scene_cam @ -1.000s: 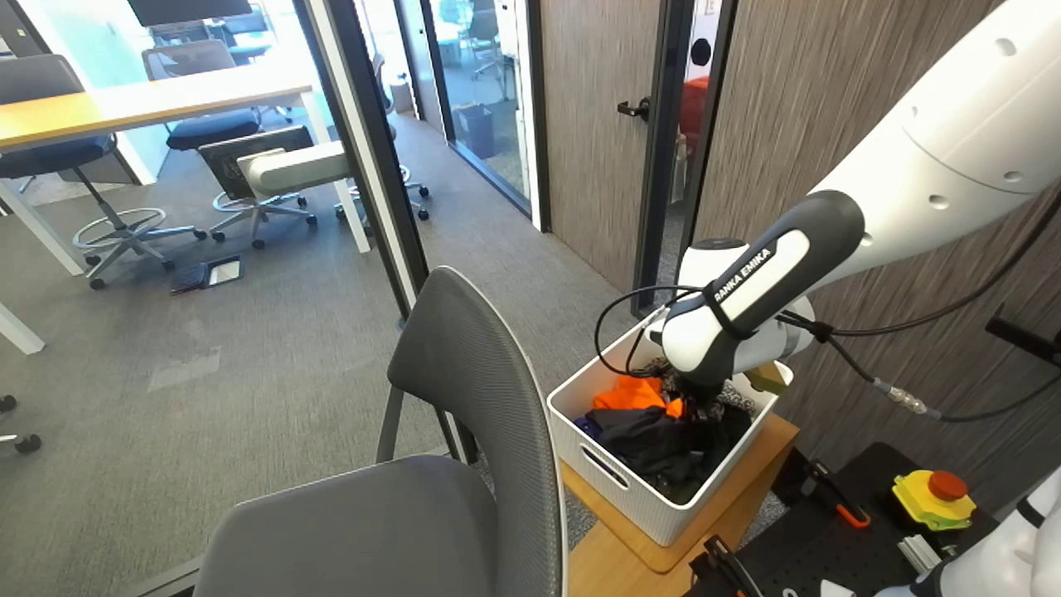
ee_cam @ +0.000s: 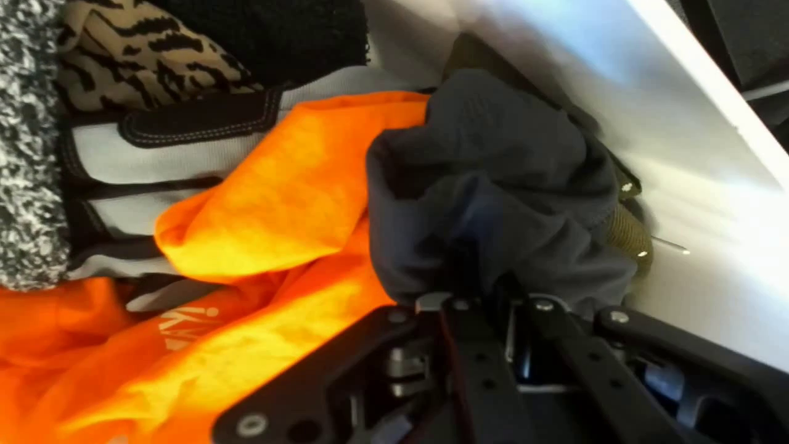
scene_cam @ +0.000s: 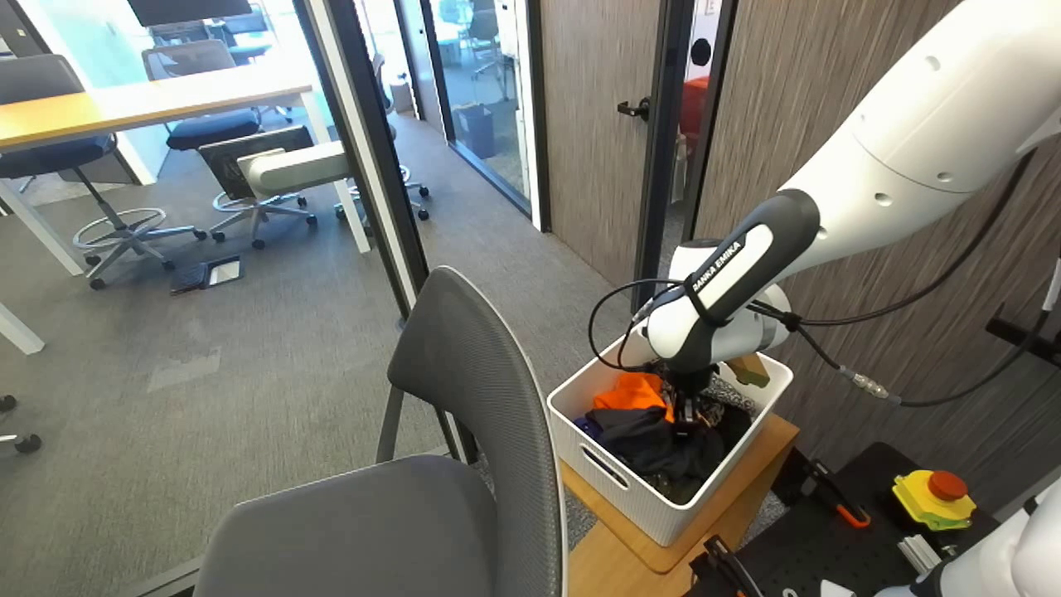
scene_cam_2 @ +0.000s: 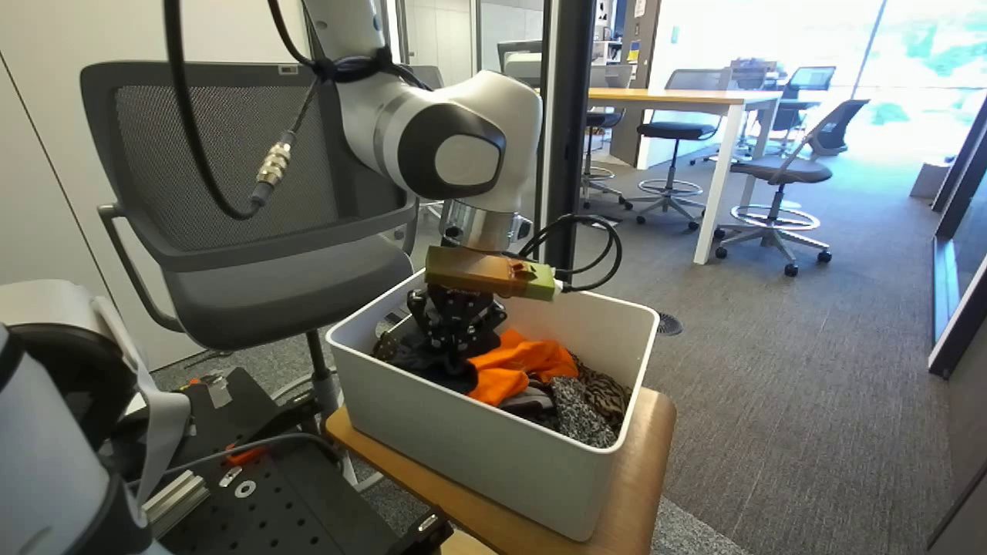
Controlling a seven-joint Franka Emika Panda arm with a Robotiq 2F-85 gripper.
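Note:
A white bin (scene_cam_2: 500, 462) holds a heap of clothes and cloths. My gripper (scene_cam_2: 453, 347) reaches down into it, above dark cloth (scene_cam_2: 430, 365). In the wrist view the gripper has its fingers close together at the near edge of a bunched dark grey cloth (ee_cam: 510, 170). Their tips are lost against the dark fabric, so whether any of it lies between them does not show. An orange cloth (ee_cam: 296, 192) with pale lettering lies just left of the dark one. In exterior view 1 the arm hides much of the gripper (scene_cam: 684, 403).
Grey-and-black gloves (ee_cam: 155, 152), a tiger-striped cloth (ee_cam: 140, 55) and a speckled grey cloth (ee_cam: 29, 140) share the bin. The bin stands on a wooden stool (scene_cam: 676, 542). A grey chair (scene_cam: 477, 398) is close beside it. A black perforated board (scene_cam_2: 277, 504) with tools is nearby.
The arm has shifted left and slightly up in exterior view 1, with the gripper still inside the bin. The bin and the visible clothes look about the same.

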